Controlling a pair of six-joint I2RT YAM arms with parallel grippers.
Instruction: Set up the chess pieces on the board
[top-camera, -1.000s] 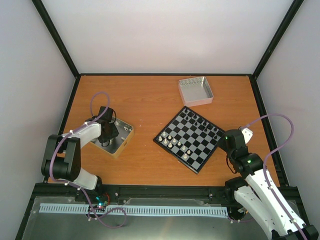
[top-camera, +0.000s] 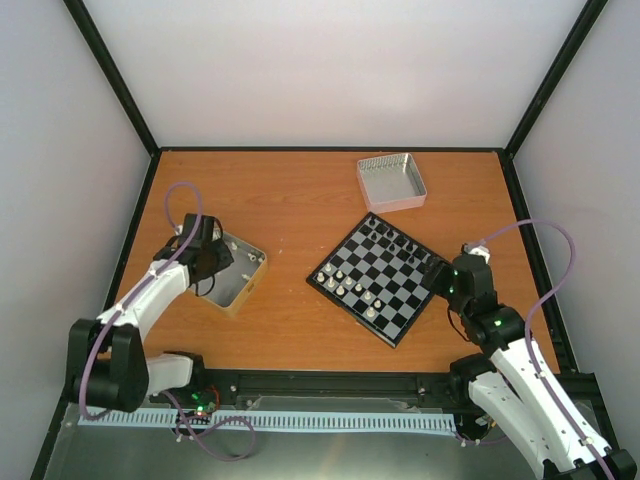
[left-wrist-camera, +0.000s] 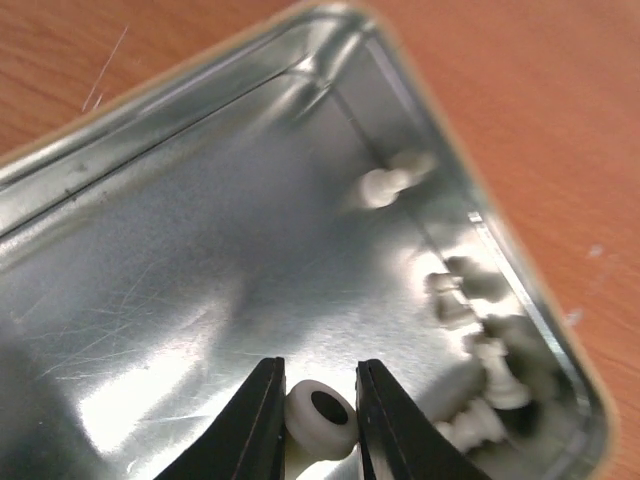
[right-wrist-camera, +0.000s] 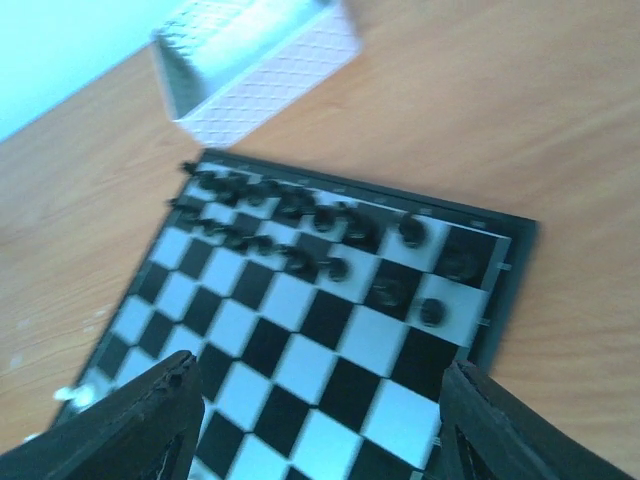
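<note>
My left gripper is shut on a white chess piece over a metal tray, where several white pieces lie along the side. The chessboard has black pieces standing along its back-right side and white pieces along the front-left. My right gripper hangs open above the board, nothing visible between its fingers.
An empty-looking pale box stands behind the board. The wooden table is clear between tray and board and at the back left.
The left arm has risen and shifted slightly left with its gripper over the tray. The right gripper has moved slightly left over the board.
</note>
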